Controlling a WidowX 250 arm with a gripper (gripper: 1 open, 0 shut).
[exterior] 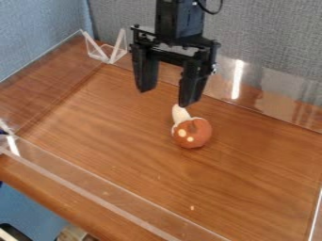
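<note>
My black gripper [169, 79] hangs in the upper middle of the camera view, its two fingers wide apart and nothing between them. Below it and a little right, a toy mushroom [193, 134] with an orange, pale-spotted cap and a cream stem lies on its side on the wooden table [126, 160], apart from the gripper.
A clear plastic bracket [104, 49] stands at the back left. Clear low barriers [251, 89] run along the table's edges, and grey padded walls [277, 42] close off the back and left. The wooden surface around the mushroom is clear.
</note>
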